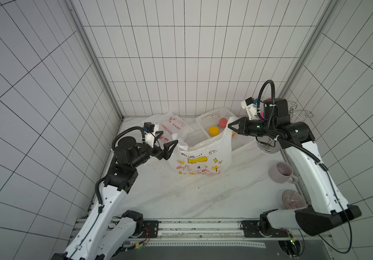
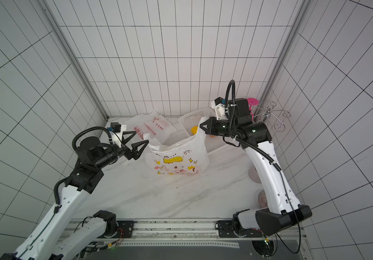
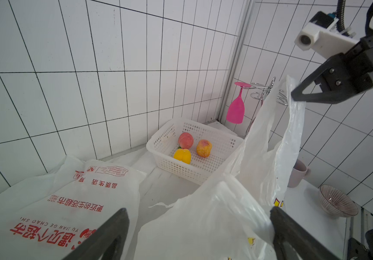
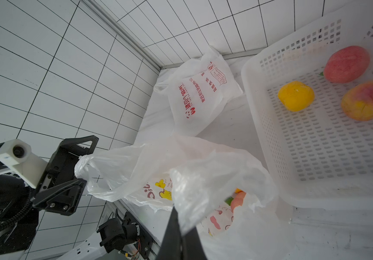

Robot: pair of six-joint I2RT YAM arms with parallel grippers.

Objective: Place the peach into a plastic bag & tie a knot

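A white printed plastic bag (image 1: pixel 201 158) stands mid-table, its right top pulled up by my right gripper (image 1: pixel 233 127), which is shut on that thin plastic. My left gripper (image 1: pixel 170 147) stands open at the bag's left top, plastic loosely between or just beside its fingers. A second bag (image 3: pixel 78 203) lies flat behind on the left. In the white basket (image 4: pixel 269 143) are a red peach (image 4: pixel 346 64), a yellow fruit (image 4: pixel 295 96) and a yellow-pink peach (image 4: pixel 367 99). In the right wrist view, something orange shows inside the printed bag (image 4: pixel 237 203).
A metal rack with a pink glass (image 3: pixel 235 109) stands at the back right. A mauve cup (image 1: pixel 278 172) and a striped bowl (image 1: pixel 293 199) sit along the right edge. The front middle of the table (image 1: pixel 195 195) is clear.
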